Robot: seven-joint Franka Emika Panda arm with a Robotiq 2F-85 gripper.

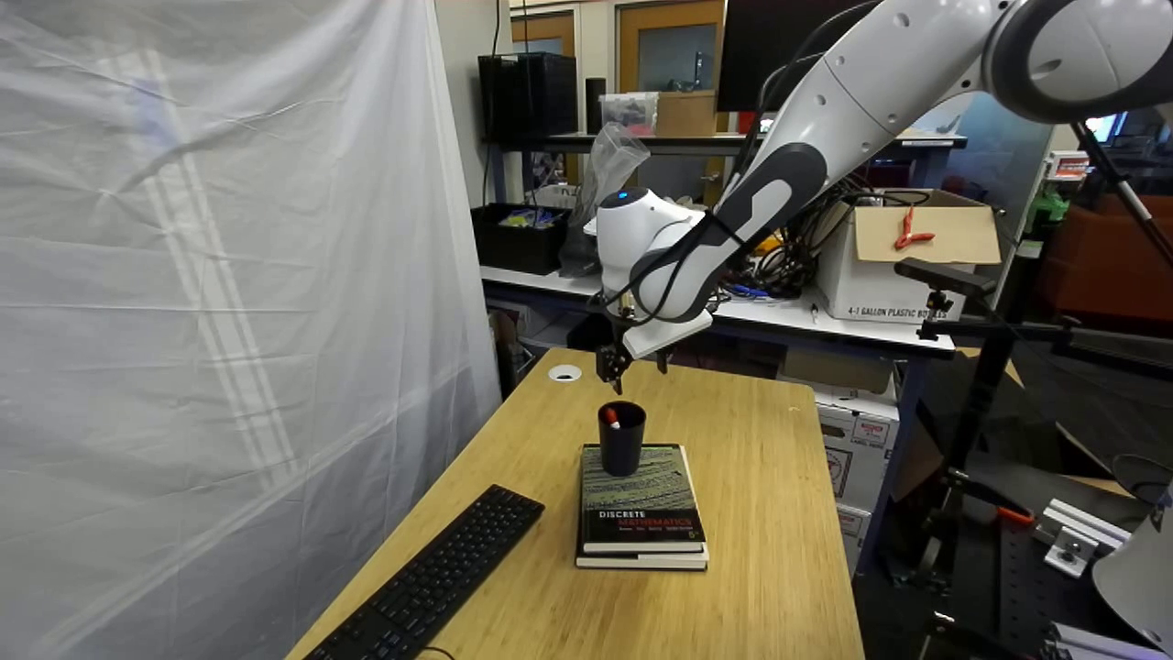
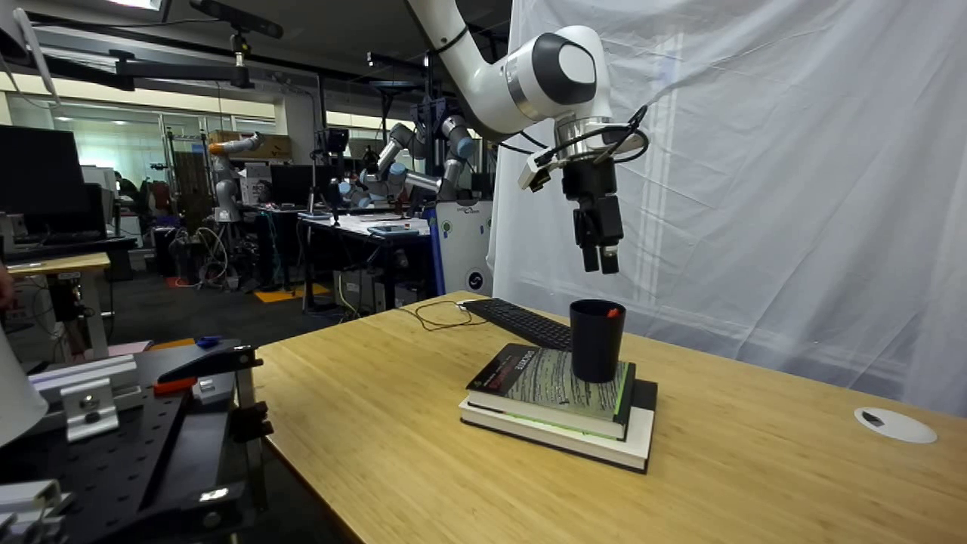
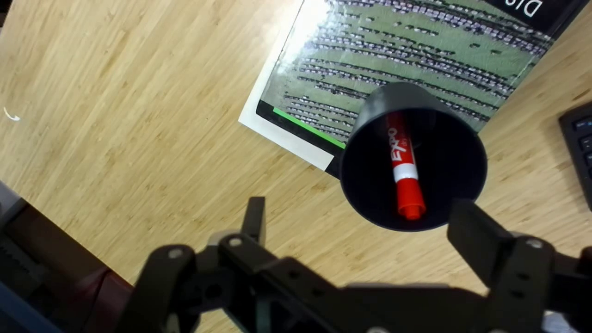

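Observation:
A black cup [image 1: 621, 449] stands upright on the far end of two stacked books [image 2: 562, 385]. Inside it leans a red Expo marker [image 3: 403, 161], its red cap end toward the rim nearest my fingers in the wrist view. My gripper [image 2: 600, 263] hangs above the cup, apart from it. In the wrist view the two fingers [image 3: 254, 219] are spread wide with table, cup, books and a keyboard edge showing beyond them. The top book [image 1: 641, 506] is titled Discrete Mathematics.
A black keyboard [image 1: 440, 572] lies along the table's curtain side, near the books. A round white grommet [image 2: 894, 425] sits in the wooden table [image 1: 759, 495]. The wood on the books' other side is bare. A white curtain [image 1: 242, 275] hangs beside the table.

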